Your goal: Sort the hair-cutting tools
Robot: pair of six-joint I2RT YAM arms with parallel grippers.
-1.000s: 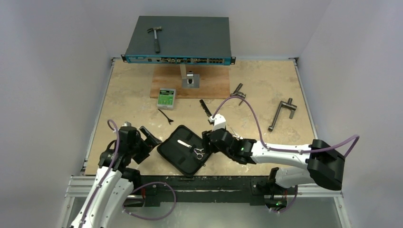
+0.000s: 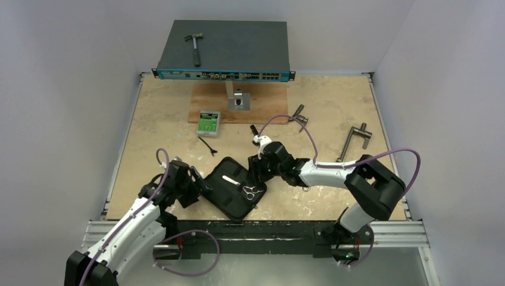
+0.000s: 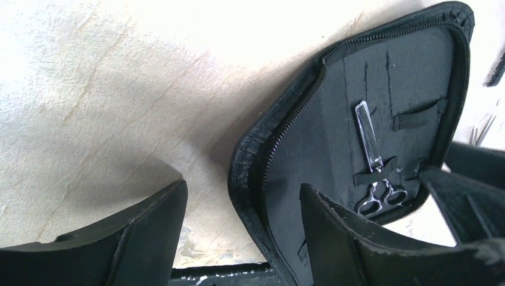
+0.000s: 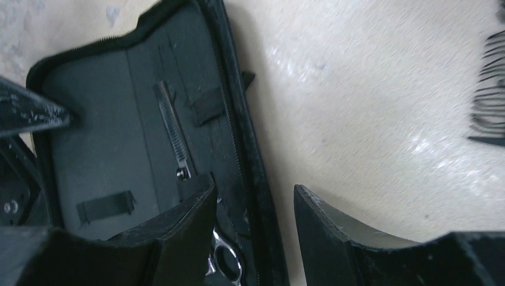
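A black zippered case (image 2: 223, 196) lies open at the front of the table, silver thinning scissors (image 3: 372, 149) held under its straps. My left gripper is at the case's left edge, its fingers apart with the edge seen between them. My right gripper hovers over the case's right rim, open and empty. A black comb (image 4: 491, 89) lies outside the case, blurred in the right wrist view. A thin black clip (image 2: 208, 146) lies behind the case. Other silver tools (image 3: 481, 132) beside it are partly hidden by the arm.
A plastic box (image 2: 208, 122) stands behind the clip. Metal fittings (image 2: 351, 140) lie at the right. A rack device (image 2: 222, 47) with a hammer (image 2: 196, 50) on it stands at the back. Bare table is free at the left.
My left arm has moved right toward the case. My right arm has shifted toward the back of the table and slightly left. The case's contents look unchanged.
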